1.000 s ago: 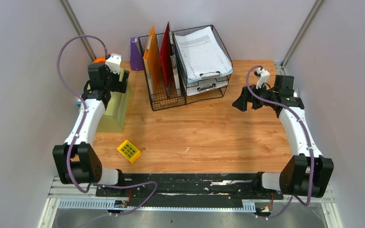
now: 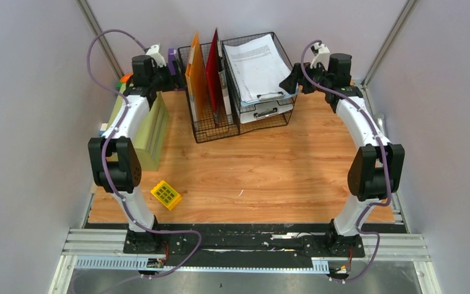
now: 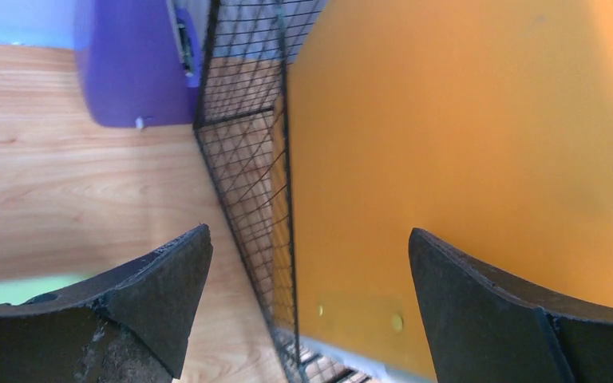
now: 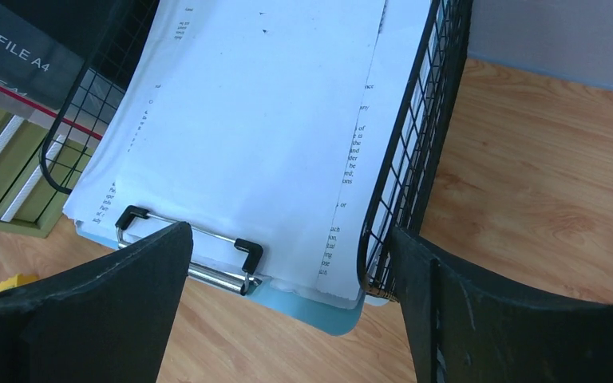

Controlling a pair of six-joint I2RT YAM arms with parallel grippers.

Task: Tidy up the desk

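Observation:
A black wire organizer (image 2: 211, 133) stands at the back of the desk, turned slightly askew. Its left part holds an upright orange folder (image 2: 196, 79) and a red folder (image 2: 213, 76); papers on a clipboard (image 2: 258, 67) lie on its upper tray, with another clipboard (image 2: 266, 111) below. My left gripper (image 2: 177, 76) is open beside the organizer's left side; in the left wrist view the mesh wall and orange folder show between and behind its fingers. At the organizer's right edge my right gripper (image 2: 294, 79) is open, one finger (image 4: 423, 295) close against the mesh side.
A green box-like organizer (image 2: 153, 138) stands at the left under the left arm. A purple object (image 3: 132, 64) stands behind the left gripper. A yellow calculator-like block (image 2: 166, 195) lies front left. The desk's middle and front right are clear.
Both arms have reached farther back. The left gripper has moved right, toward the organizer's left side, and the right gripper back and left to its right edge. The organizer has not visibly moved.

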